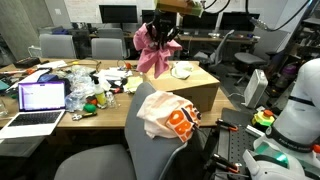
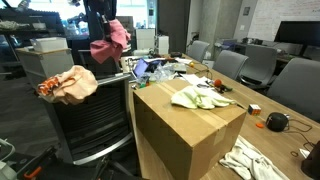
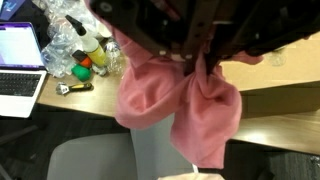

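A pink cloth (image 1: 157, 50) hangs in the air, with my gripper (image 1: 160, 28) shut on its upper part. In exterior view 2 the pink cloth (image 2: 110, 42) dangles clear of the cardboard box and above the chair side. Its folds (image 3: 190, 100) fill the middle of the wrist view and cover only my fingertips. Over the back of a grey chair (image 1: 150, 100) lies a peach cloth with an orange print (image 1: 172, 115). A pale cloth (image 2: 203, 97) rests on top of the cardboard box (image 2: 195, 130).
A long wooden table (image 1: 75, 121) holds an open laptop (image 1: 40, 106), bottles and plastic clutter. More white cloth (image 2: 250, 160) lies on the table past the box. Office chairs stand around.
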